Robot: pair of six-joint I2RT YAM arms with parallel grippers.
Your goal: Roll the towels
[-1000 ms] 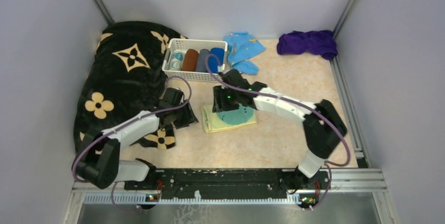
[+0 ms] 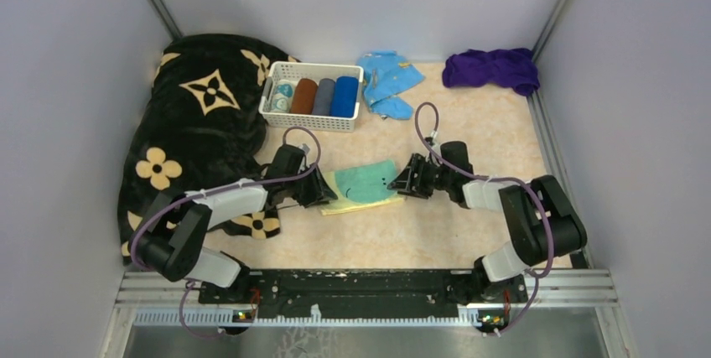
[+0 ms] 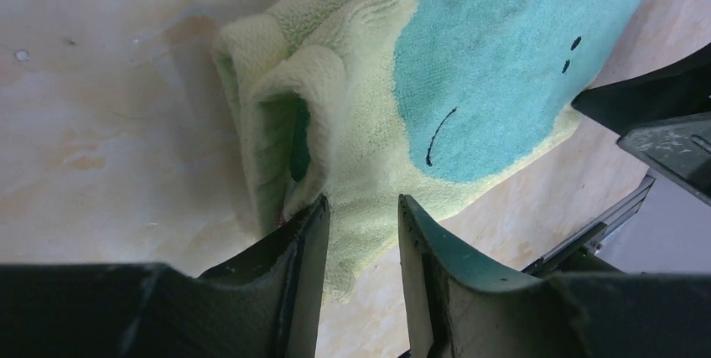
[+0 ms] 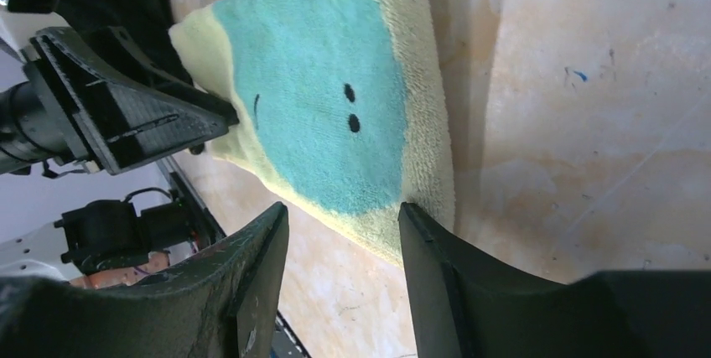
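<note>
A folded pale-yellow towel with a teal patch (image 2: 366, 183) lies at the table's middle. In the left wrist view its folded left end shows stacked, slightly lifted edges (image 3: 285, 98). My left gripper is part open at that end, pale cloth visible between its fingers, one fingertip close against the fold. At the towel's other end is my right gripper. Its fingers are spread, one tip close to the yellow border and towel surface showing between them. Whether either fingertip presses on the cloth, I cannot tell.
A white basket (image 2: 315, 123) with several rolled towels stands behind. A blue cloth (image 2: 387, 81) and a purple cloth (image 2: 490, 69) lie at the back. A black patterned blanket (image 2: 197, 132) covers the left side. Bare table lies in front of and right of the towel.
The left gripper moved from beside the towel to its left end. The right gripper shifted from the towel's left part to its right end.
</note>
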